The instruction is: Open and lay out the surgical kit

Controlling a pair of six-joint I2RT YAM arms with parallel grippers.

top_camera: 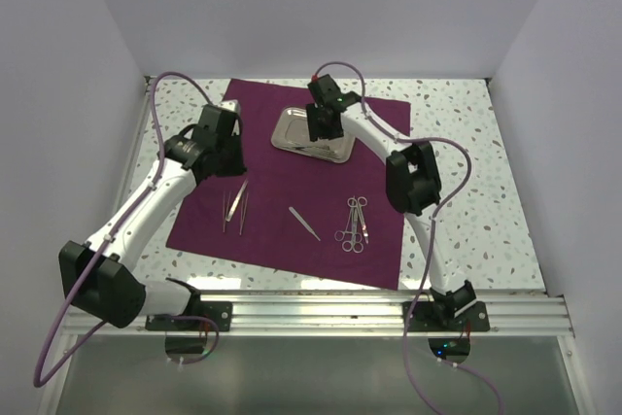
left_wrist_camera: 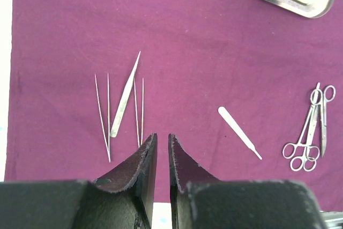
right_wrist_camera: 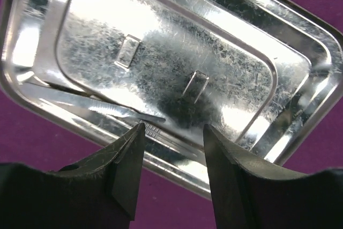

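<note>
The metal tray lies on the purple cloth near its back edge. Inside it, along the front side, are a flat silver handle and another thin instrument, partly overlapped. My right gripper hovers over this side of the tray, open and empty. On the cloth lie a tapered pair of tweezers, thin tweezers on its left and right, a slim handle and scissor-like instruments. My left gripper is above the cloth's left part, a narrow empty gap between its fingertips.
The speckled table is clear to the right of the cloth. Bare cloth stretches between the tray and the instruments in front. Walls border the table on the left, back and right.
</note>
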